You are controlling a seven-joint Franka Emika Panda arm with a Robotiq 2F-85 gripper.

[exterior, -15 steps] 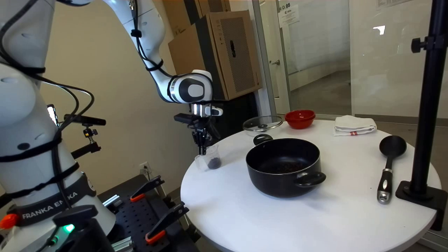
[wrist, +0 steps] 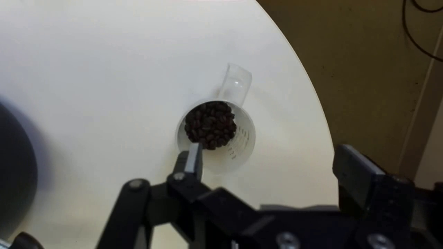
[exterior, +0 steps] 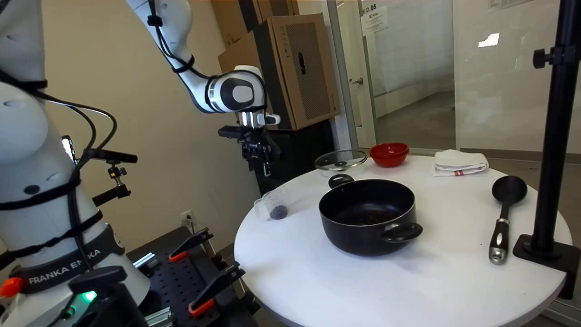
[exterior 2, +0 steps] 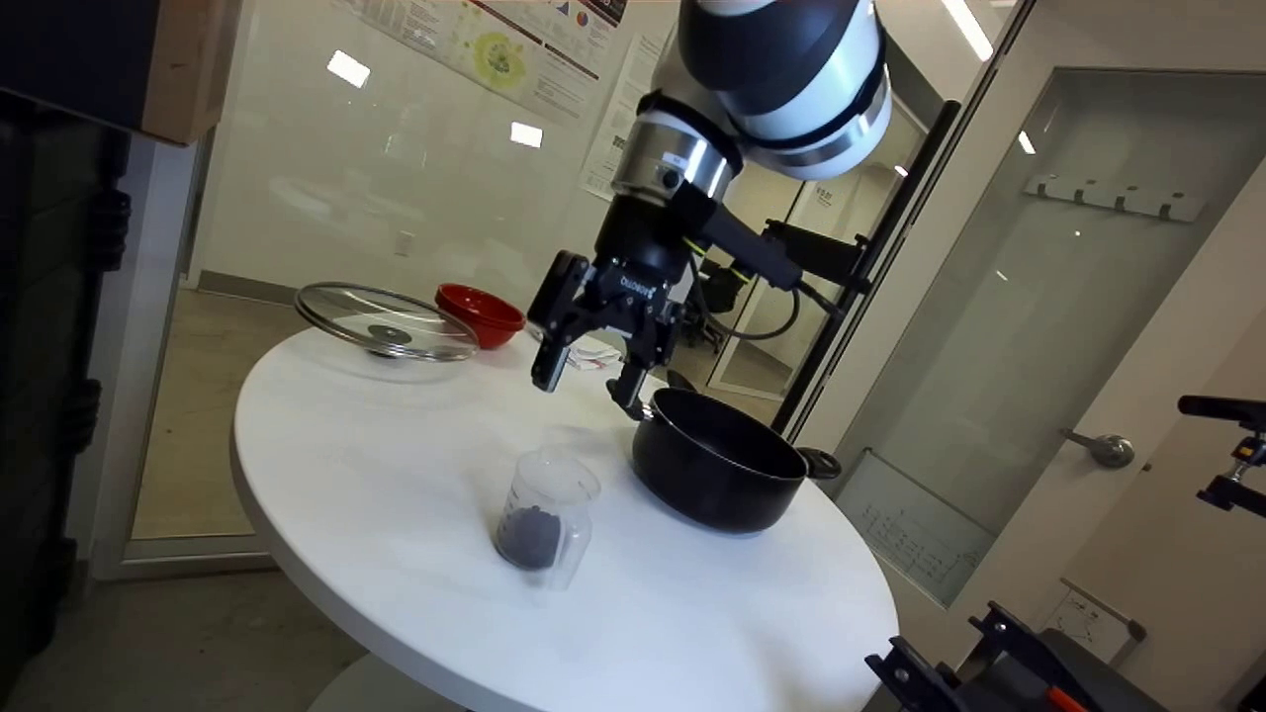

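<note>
A clear measuring cup (exterior 2: pixel 548 504) stands upright near the table's edge. Dark beans (wrist: pixel 210 125) fill its lower part, and its handle (wrist: pixel 235 84) points toward the table's rim in the wrist view. Above the cup, and apart from it, hangs my gripper (exterior 2: pixel 587 386); its fingers are spread with nothing between them. The black pot (exterior: pixel 366 218) sits farther in on the table, uncovered, with some dark bits visible on its bottom.
The glass lid (exterior: pixel 341 160), red bowls (exterior: pixel 389 155) and folded white towel (exterior: pixel 460 163) lie along the far side. A black ladle (exterior: pixel 504 218) rests near the dark post (exterior: pixel 551 136). White tabletop (exterior: pixel 305 272) in front is clear.
My gripper has risen away from the measuring cup and shifted slightly left in exterior view 1. The cup, pot and other things stay where they were.
</note>
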